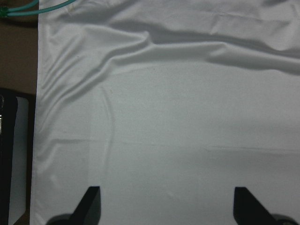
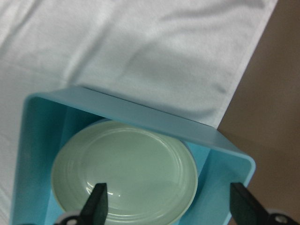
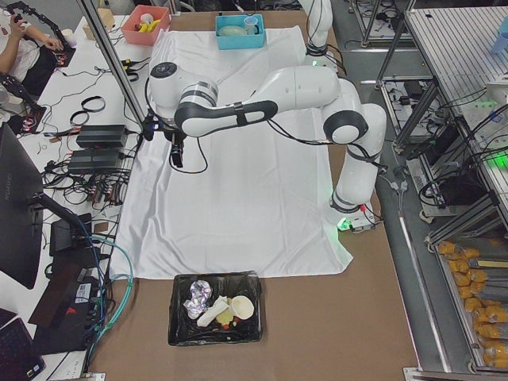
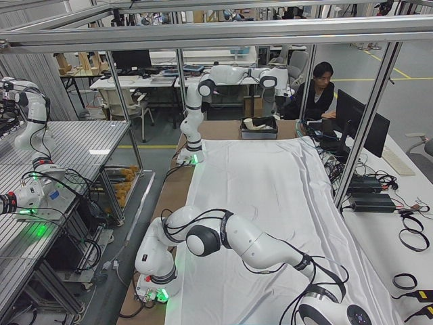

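Note:
A pale green plate (image 2: 124, 166) lies in the blue bin (image 2: 33, 154), which stands at the cloth's far end in the camera left view (image 3: 262, 36). In the right wrist view my right gripper is above the bin and plate, open, its fingers apart with nothing held. My left gripper is open and empty above the white cloth (image 1: 183, 108); in the camera left view it hangs near the cloth's left side.
A black bin (image 3: 174, 317) with food scraps and foil sits on the brown table (image 3: 333, 325) at the near end. A red bin (image 3: 143, 37) with items stands at the far left. The cloth's middle is clear.

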